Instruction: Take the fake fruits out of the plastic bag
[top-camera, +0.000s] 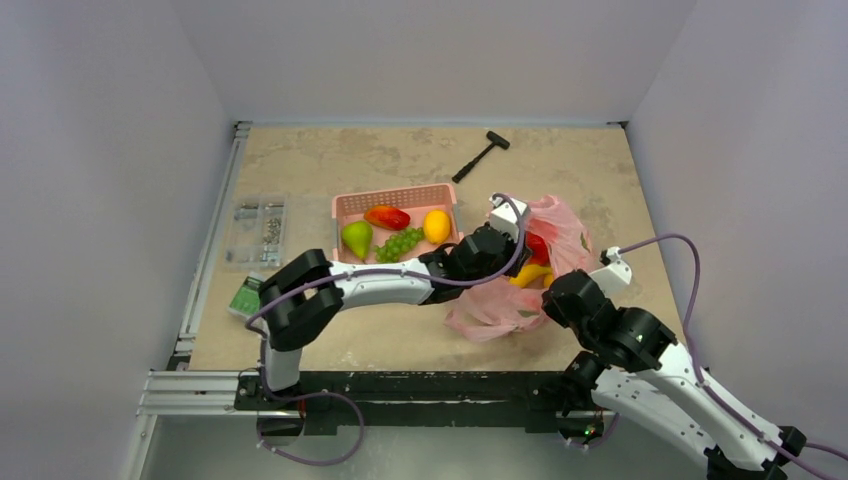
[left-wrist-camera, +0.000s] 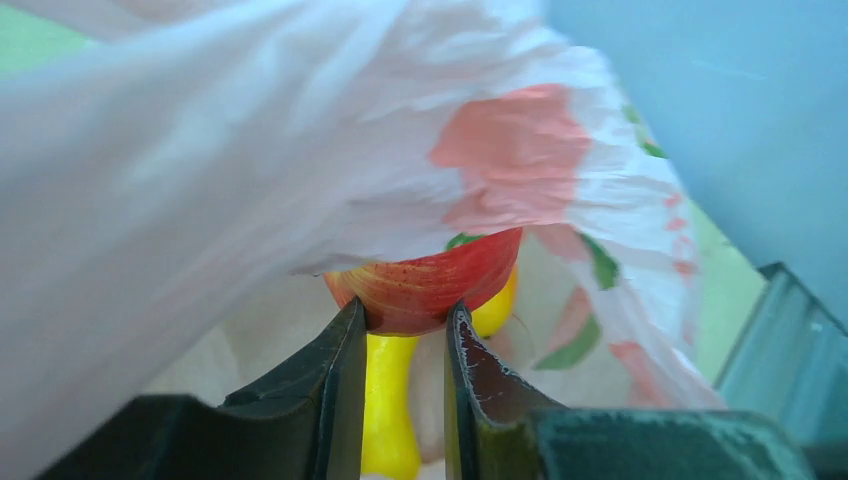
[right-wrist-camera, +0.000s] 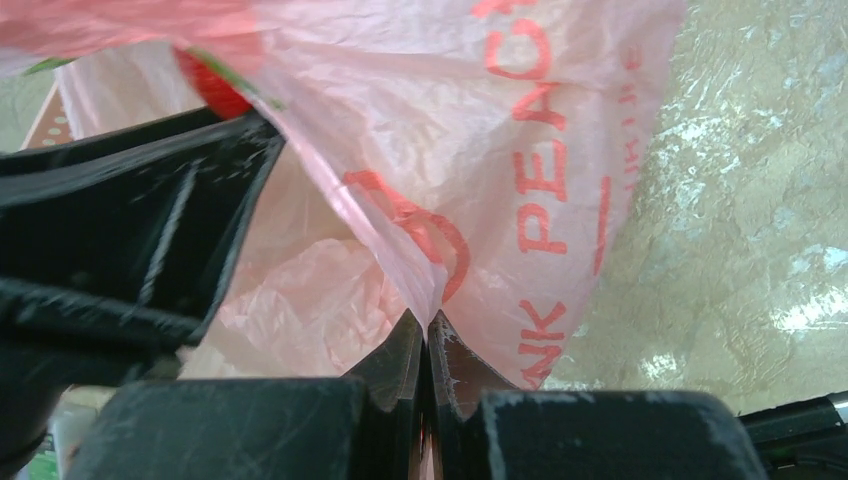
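Note:
A pink plastic bag (top-camera: 490, 305) lies crumpled at the table's right, with its mouth toward the left arm. Inside are a red-yellow fruit (left-wrist-camera: 440, 285), a yellow banana-like fruit (left-wrist-camera: 390, 410) and a small orange-yellow one (left-wrist-camera: 497, 305) behind. My left gripper is at the bag's mouth, fingertips parted with the red-yellow fruit at them; whether they press on it I cannot tell. Bag film covers the fruit's top. The right gripper is shut on a fold of the bag's edge, holding it raised.
Left of the bag, a pink basket (top-camera: 395, 195) holds a pear, grapes, a lemon and a red-orange fruit. A hammer (top-camera: 480, 157) lies behind. A clear parts box (top-camera: 256, 232) and a green-white box (top-camera: 246, 296) stand at the left.

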